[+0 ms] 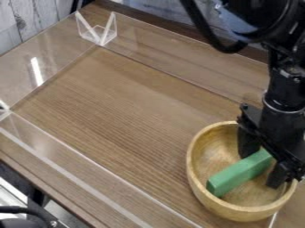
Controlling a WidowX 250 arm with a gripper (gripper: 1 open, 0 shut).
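A yellow-tan bowl [206, 192] sits at the lower right of the wooden table, with a green oblong block [236, 174] lying inside it. My black gripper [266, 153] reaches down from the upper right into the back of the bowl, its fingertips at or beside the block's far end. The arm hides part of the bowl's rim, and I cannot tell whether the fingers hold the block.
The table [113, 107] is bare across its middle and left. A small clear plastic piece [98, 28] stands at the back left edge. Dark cabling runs along the bottom left, off the table.
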